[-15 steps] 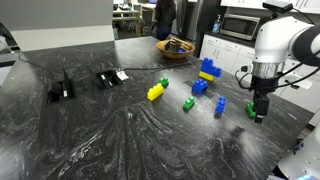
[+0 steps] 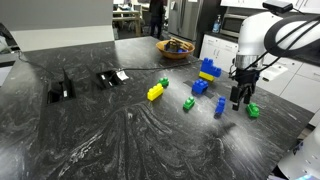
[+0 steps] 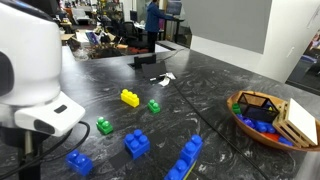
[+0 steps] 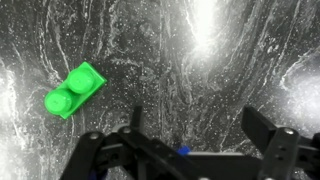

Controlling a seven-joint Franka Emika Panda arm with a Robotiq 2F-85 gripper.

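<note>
My open gripper (image 2: 240, 96) is over the right part of the dark table, with nothing between its fingers. In the wrist view, a green two-stud block (image 4: 75, 90) lies left of the gripper, clear of the fingers. A small bit of a blue block (image 4: 184, 150) shows low in that view, mostly hidden by the gripper body. From exterior view 1, that green block (image 2: 253, 110) sits just right of the gripper, and an upright-looking blue block (image 2: 220, 105) stands to its left. In exterior view 2 the white arm (image 3: 35, 75) fills the left side, fingers hidden.
Other blocks are scattered leftward: green (image 2: 189, 102), yellow (image 2: 155, 91), another green (image 2: 164, 82), blue (image 2: 200, 86) and a blue-and-yellow stack (image 2: 209, 70). A basket (image 2: 175, 48) holding items stands at the back. Black objects (image 2: 61, 88) lie far left. The front-left table is bare.
My gripper has moved left and away from the green block at the right, towards the nearby blue block. The blocks have not visibly moved.
</note>
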